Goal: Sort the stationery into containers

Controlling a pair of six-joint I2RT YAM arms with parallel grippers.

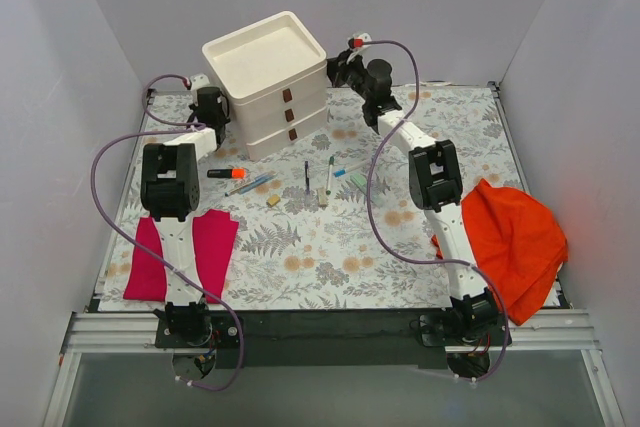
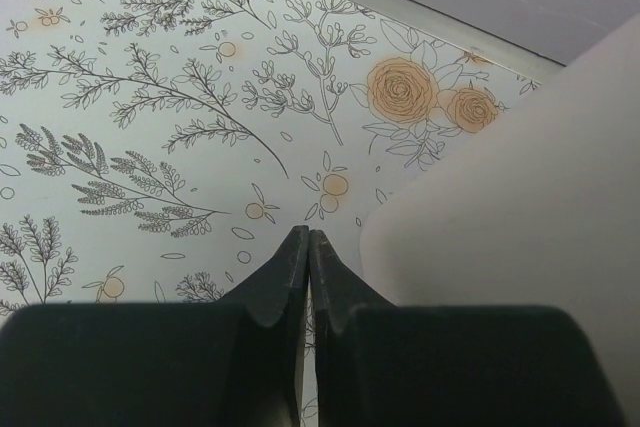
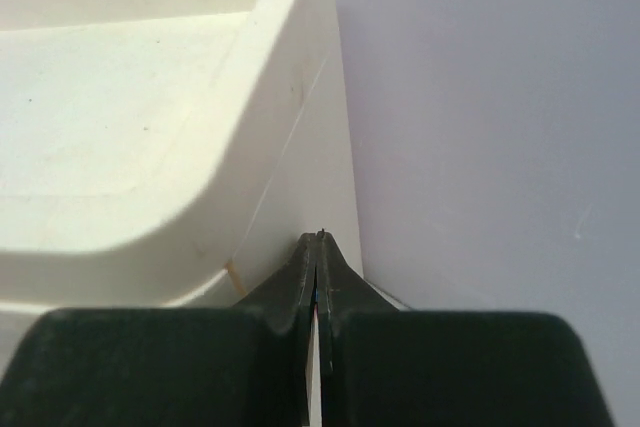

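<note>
A white drawer unit [image 1: 285,92] with a tray top stands at the back, between both grippers. My left gripper is shut at its left side, nothing visible between its fingers, beside the pale wall of the unit. My right gripper is shut against the unit's right side; whether anything is between its fingertips is hard to tell. On the mat lie an orange-black marker [image 1: 226,173], blue pens [image 1: 254,182], a dark pen [image 1: 307,177], a light pen [image 1: 330,173], a yellow block [image 1: 273,200], a blue item [image 1: 340,172] and a green item [image 1: 358,182].
A pink cloth [image 1: 215,247] lies at front left, an orange cloth [image 1: 510,252] at right. Grey walls enclose the back and sides. The front middle of the mat is clear.
</note>
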